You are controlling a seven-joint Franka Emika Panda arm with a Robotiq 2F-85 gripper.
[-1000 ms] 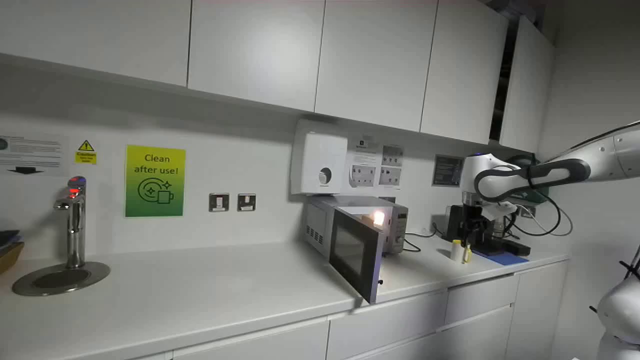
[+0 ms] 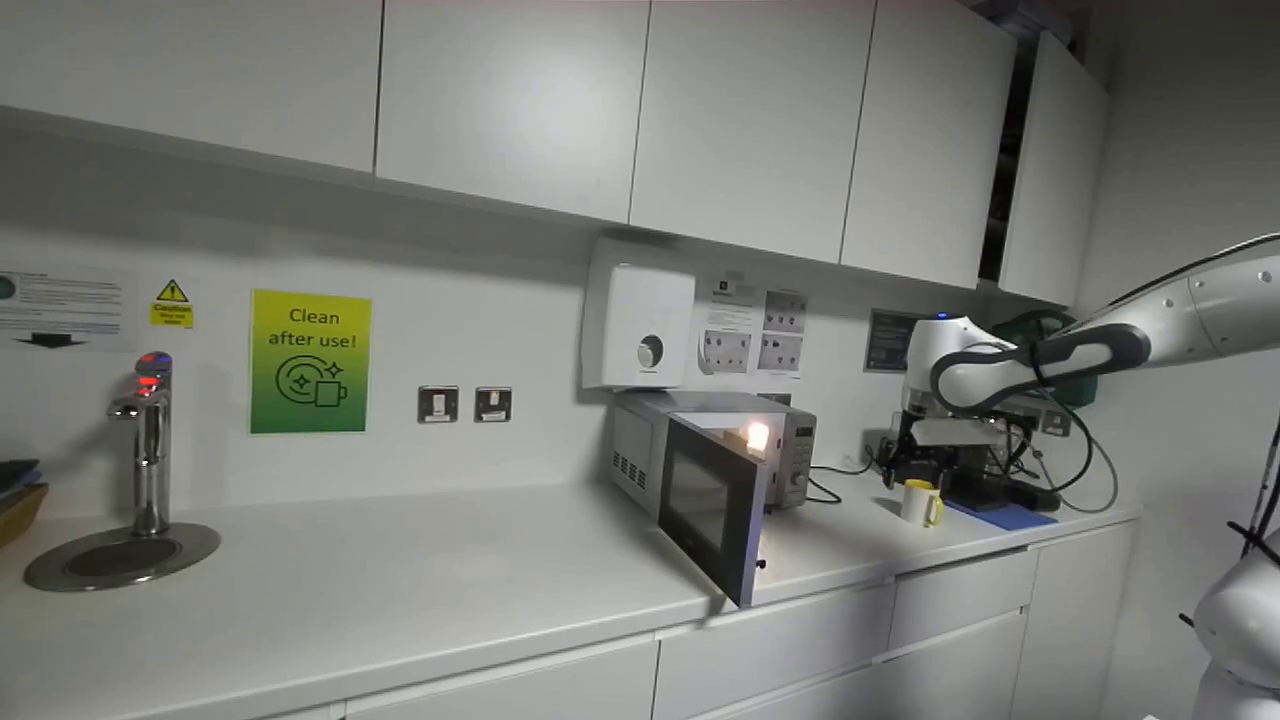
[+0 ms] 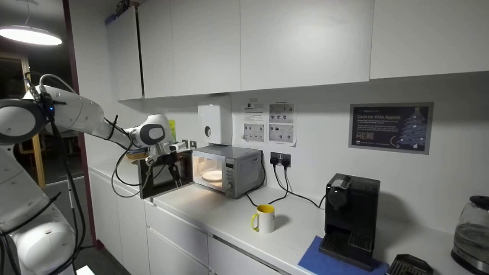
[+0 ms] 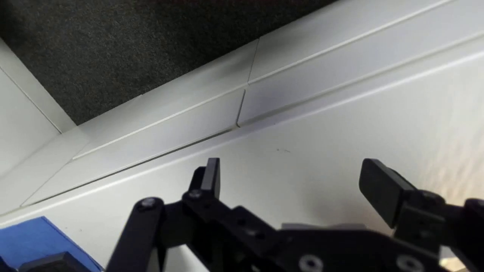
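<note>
A white mug (image 3: 268,224) with a yellow inside and yellow handle stands upright on the counter. The same mug (image 2: 915,506) shows in exterior view 1, and it cannot be made out in the wrist view. My gripper is open, its black fingers wide apart over white worktop, nothing between them. In exterior view 2 the arm reaches in from the left, apart from the mug, and the hand overlaps the open microwave door. A grey microwave (image 3: 247,172) has its door (image 2: 708,504) swung wide open, with the lit turntable (image 3: 212,176) inside.
A black coffee machine (image 3: 350,220) stands on a blue mat (image 3: 311,256), with a glass jug (image 3: 472,236) farther right. Power cables (image 3: 293,196) run along the wall behind the mug. Left of the microwave, the worktop (image 2: 420,576) is clear as far as the tap (image 2: 149,450).
In exterior view 1 the hand has moved left and tilted, and its dark fingers no longer overlap the mug. The mug and microwave door look unmoved.
</note>
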